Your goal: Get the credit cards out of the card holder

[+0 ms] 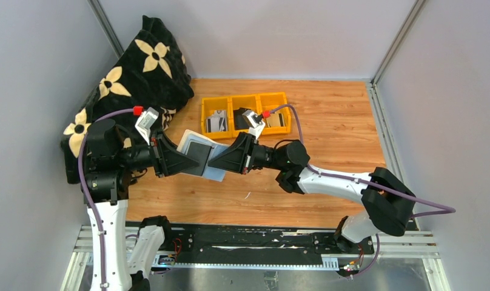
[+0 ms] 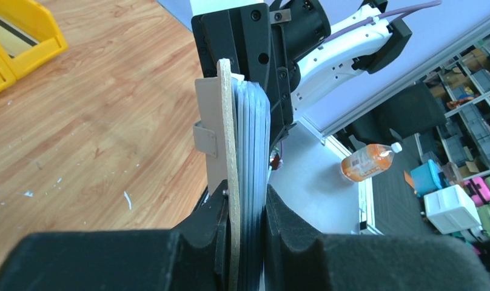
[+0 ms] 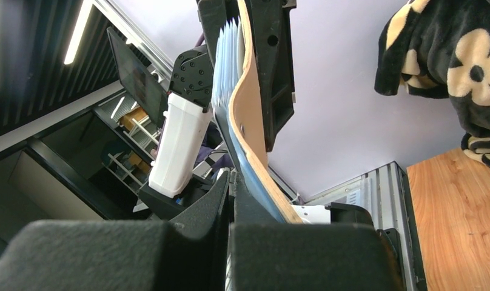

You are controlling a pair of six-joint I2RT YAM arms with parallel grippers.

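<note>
The card holder, with pale blue sleeves and a beige cover, is held upright between the two arms. My left gripper is shut on it; in the left wrist view its cover and stacked sleeves rise from between the fingers. My right gripper reaches over the holder's right part. In the right wrist view its fingers are shut beside the sleeves and wavy cover; nothing clearly shows gripped between them.
A yellow three-compartment tray with cards and flat pieces stands behind the grippers. A patterned black cushion fills the back left. The wooden table is clear at right and front.
</note>
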